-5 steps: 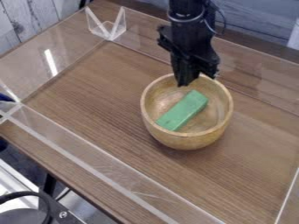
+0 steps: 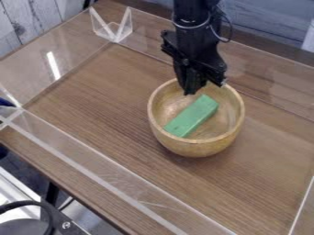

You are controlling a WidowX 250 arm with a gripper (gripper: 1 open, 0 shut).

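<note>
A round wooden bowl (image 2: pixel 216 138) stands on the wooden table, right of centre. Inside it lies a green rectangular block (image 2: pixel 190 117), tilted diagonally. The black gripper (image 2: pixel 186 88) hangs over the bowl's back rim, shut, with nothing visible between its fingers. Its tips are above the back part of the bowl, behind the green block.
A clear V-shaped plastic piece (image 2: pixel 110 26) stands at the back left of the table (image 2: pixel 86 110). The table's left and front areas are mostly clear. Dark cables or parts lie off the table at the lower left.
The gripper has shifted slightly left and down toward the bowl since a second ago. The bowl and green block look unchanged.
</note>
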